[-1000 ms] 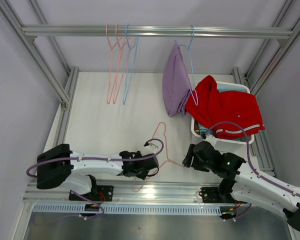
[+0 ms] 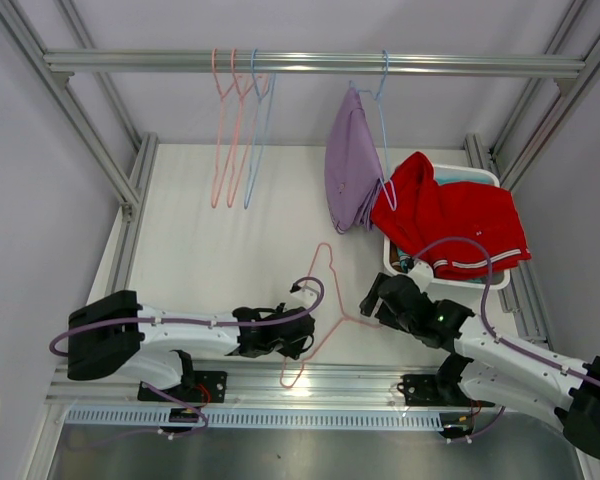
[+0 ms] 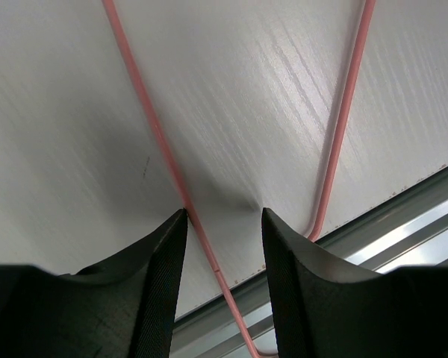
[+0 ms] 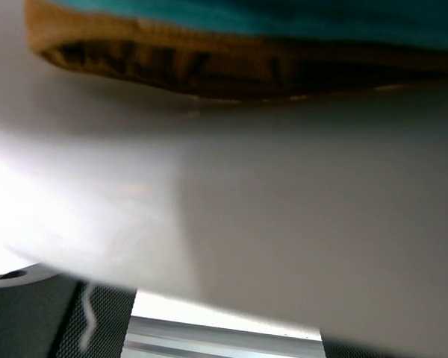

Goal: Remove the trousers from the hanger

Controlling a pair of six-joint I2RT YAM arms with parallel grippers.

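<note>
A pink hanger [image 2: 342, 318] lies flat on the white board in front. My left gripper is part open over it, one pink bar running at its left fingertip. Purple trousers [image 2: 350, 160] hang from a blue hanger [image 2: 384, 130] on the rail above. My right gripper [image 2: 375, 300] is low at the front-left corner of the white basket, its fingers apart; its wrist view is filled by the basket's wall [image 4: 321, 201], with nothing seen held.
The white basket [image 2: 450, 283] holds red and teal clothes [image 2: 460, 230]. Pink and blue empty hangers [image 2: 235, 140] hang on the rail [image 2: 310, 62] at left. The middle-left of the board [image 2: 190, 250] is clear.
The pink hanger on the board has shifted slightly right and its lower end has swung. My right arm has moved a little up and forward. The hanging trousers are unchanged.
</note>
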